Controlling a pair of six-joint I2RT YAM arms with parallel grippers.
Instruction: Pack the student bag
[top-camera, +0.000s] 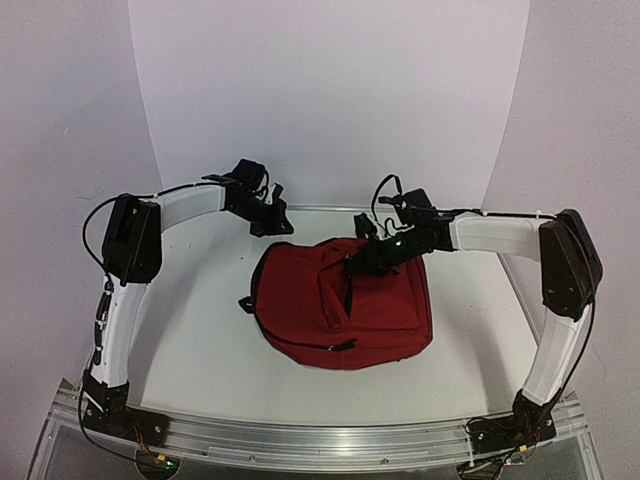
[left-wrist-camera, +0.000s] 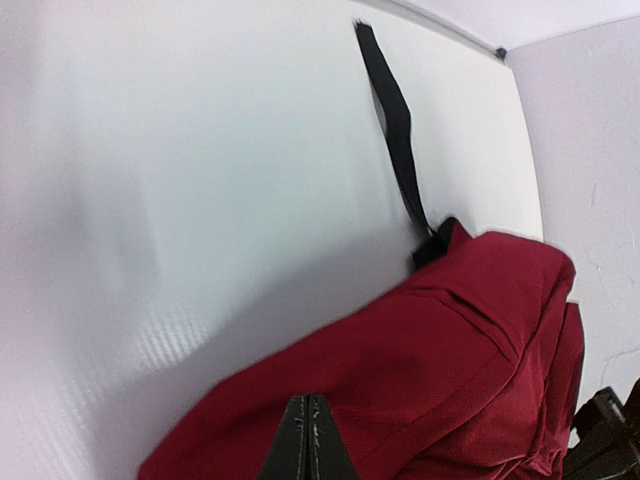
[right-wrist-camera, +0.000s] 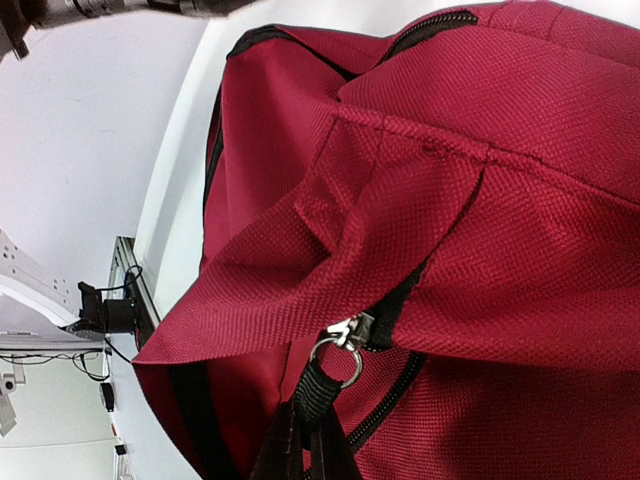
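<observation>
The red bag (top-camera: 290, 290) lies flat on the white table, its cloth bunched around a slit with a zipper. In the right wrist view a black cord zipper pull (right-wrist-camera: 318, 388), hanging from a metal ring (right-wrist-camera: 345, 352), runs between the tips of my right gripper, which is shut on it. A fold of red cloth hangs over part of that zipper. My left gripper is shut, with nothing showing between its fingers; the top view has it just past the bag's far left edge. The bag's inside is hidden.
A black strap (left-wrist-camera: 398, 130) stretches from the bag across the bare table (left-wrist-camera: 230, 130) in the left wrist view. Another zipper (top-camera: 342, 346) lies along the bag's near side. Clear table surrounds the bag, and walls close off the back and sides.
</observation>
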